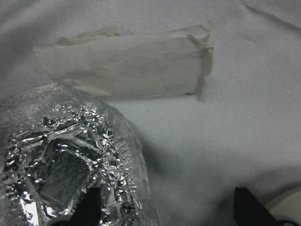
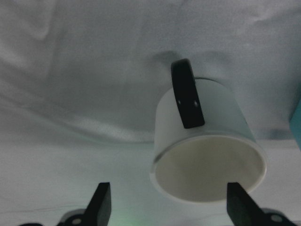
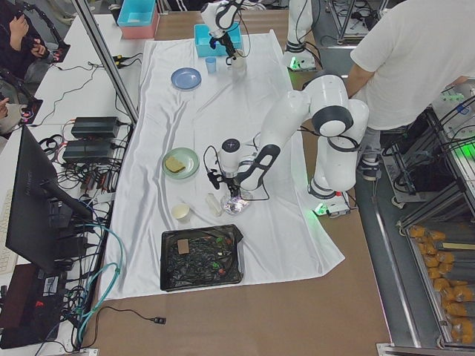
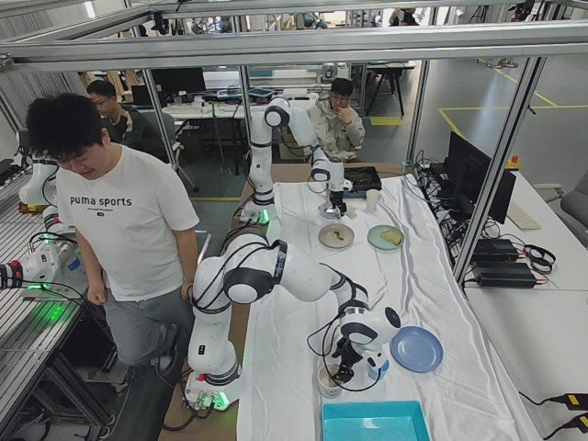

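Note:
My left gripper is open just above a crumpled foil bowl [image 1: 63,160]; a crumpled off-white paper piece [image 1: 122,66] lies beside the bowl on the white cloth. The edge of a pale round item shows at the lower right of the left wrist view. My right gripper stands open over a white mug [image 2: 211,165] with a black handle [image 2: 187,94], nothing between its fingers.
A green plate [image 3: 178,170] with a yellow item, a cream cup [image 3: 179,212], a black tray [image 3: 167,259], a blue plate [image 4: 418,358], a blue cup [image 3: 211,65] and a turquoise bin [image 4: 372,423] share the table. A person stands beside it.

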